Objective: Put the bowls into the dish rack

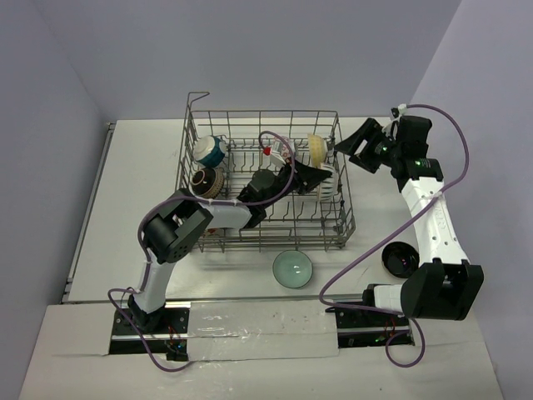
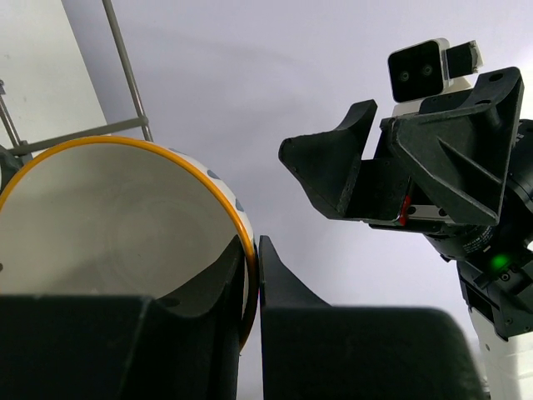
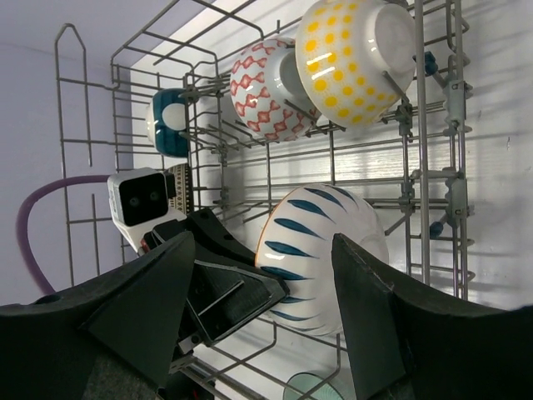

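In the right side of the dish rack [image 1: 275,243], my left gripper is shut on the rim of a white bowl with blue leaf marks [image 3: 312,250]. Its orange rim and pale inside fill the lower left of the left wrist view. My right gripper [image 1: 358,146] is open beside the rack's right edge, apart from the bowl. Behind the held bowl, a yellow-dotted bowl [image 3: 350,62] and a red-patterned bowl [image 3: 265,87] sit tilted in the rack. A teal bowl [image 1: 209,151] and a brown bowl [image 1: 207,182] are at its left.
A green bowl [image 1: 292,269] lies on the table in front of the rack, and a black bowl [image 1: 400,260] is at the right near the right arm. Rack wires and prongs surround the held bowl. The table's left part is clear.
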